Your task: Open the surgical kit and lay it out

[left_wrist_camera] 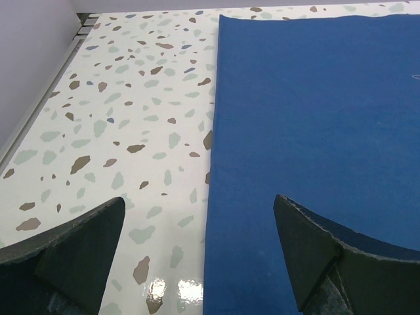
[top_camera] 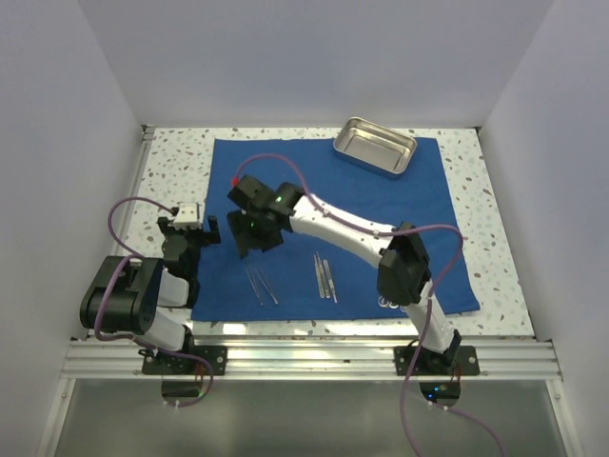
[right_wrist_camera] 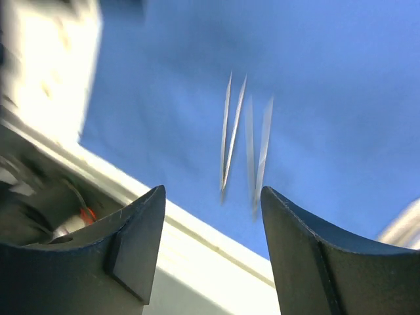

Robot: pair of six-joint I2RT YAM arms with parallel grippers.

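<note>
On the blue cloth [top_camera: 333, 171] lie two thin instruments [top_camera: 265, 286] at front left, several straight instruments [top_camera: 325, 278] right of them, and ringed instruments [top_camera: 388, 303] partly behind the right arm. My right gripper [top_camera: 255, 238] is open, raised above the left pair, with nothing seen between its fingers; in the right wrist view the instruments [right_wrist_camera: 233, 138] are blurred beneath it. My left gripper [top_camera: 188, 228] stands open at the cloth's left edge, only cloth and speckled table between its fingers in the left wrist view.
An empty steel tray [top_camera: 375, 145] sits at the back right. The back of the cloth is clear except for the steel tray. Speckled table [top_camera: 485, 228] shows around the cloth, with walls on both sides and a metal rail [top_camera: 304, 343] along the front.
</note>
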